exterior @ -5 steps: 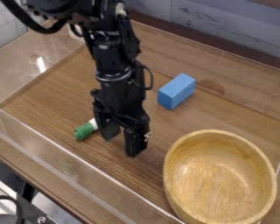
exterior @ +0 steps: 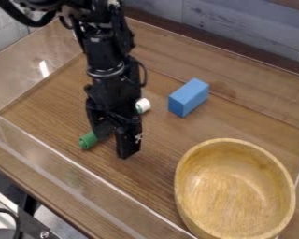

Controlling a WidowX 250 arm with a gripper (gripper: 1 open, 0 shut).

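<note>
My black gripper (exterior: 117,136) is low over the wooden table (exterior: 177,65), in the middle-left of the camera view, its fingers open around or beside a small green object (exterior: 89,141). The black arm partly hides that object, so I cannot tell whether the fingers touch it. The white end of the green object shows just behind the gripper.
A blue block (exterior: 189,97) lies behind and to the right of the gripper. A large tan oval bowl (exterior: 234,189) fills the front right. The table's back right and far left are clear.
The gripper has shifted slightly to the left, toward the green object. The other objects look unmoved.
</note>
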